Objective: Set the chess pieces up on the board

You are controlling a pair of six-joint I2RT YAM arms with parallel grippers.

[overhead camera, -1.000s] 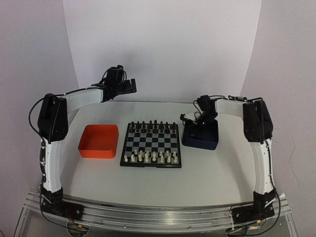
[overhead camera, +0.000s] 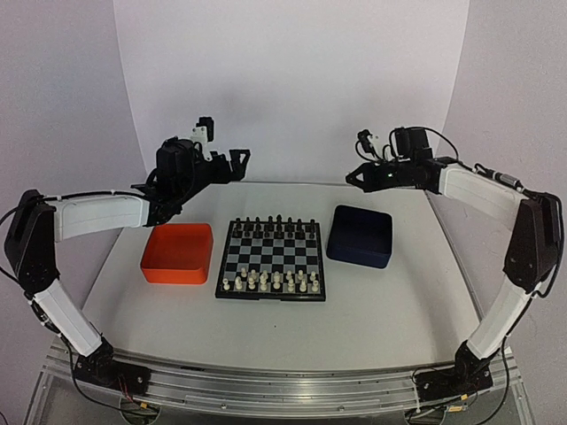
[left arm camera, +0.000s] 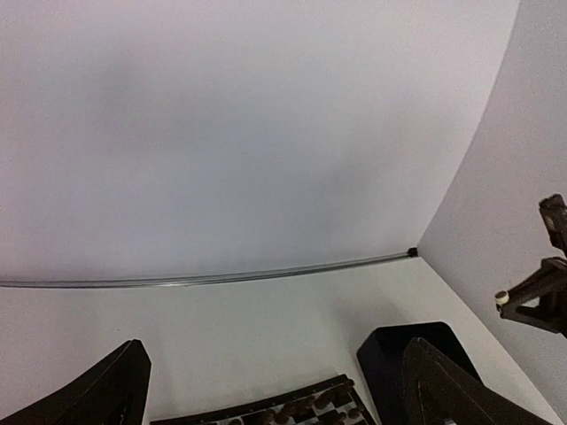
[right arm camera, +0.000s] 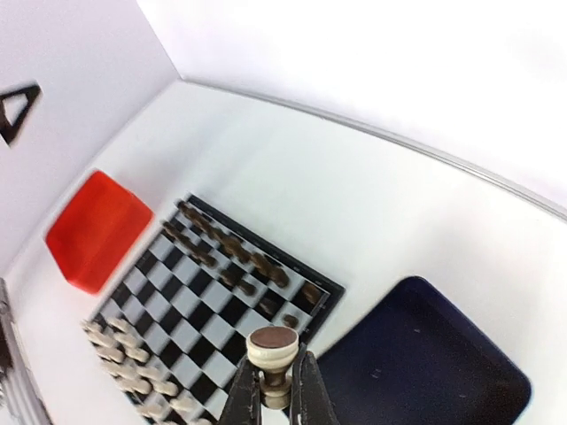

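Observation:
The chessboard (overhead camera: pixel 274 259) lies mid-table, with dark pieces (overhead camera: pixel 272 228) standing along its far side and white pieces (overhead camera: pixel 271 282) along its near side. High over the table, my right gripper is shut on a white chess piece (right arm camera: pixel 274 354), whose brown base faces the right wrist camera. That held piece (left arm camera: pixel 502 297) also shows at the gripper's tip in the left wrist view. My left gripper (overhead camera: pixel 239 165) hangs raised behind the orange box, its fingers (left arm camera: pixel 115 381) wide apart and nothing between them.
Left of the board stands an orange box (overhead camera: pixel 178 279) with a bare floor. To its right is a dark blue box (overhead camera: pixel 359 259), and no piece shows inside it. White table surface in front of the board is clear.
My right gripper has risen out of the blue box and now carries a white piece. The left arm has swung outward, its gripper still raised. The pieces on the board look unchanged.

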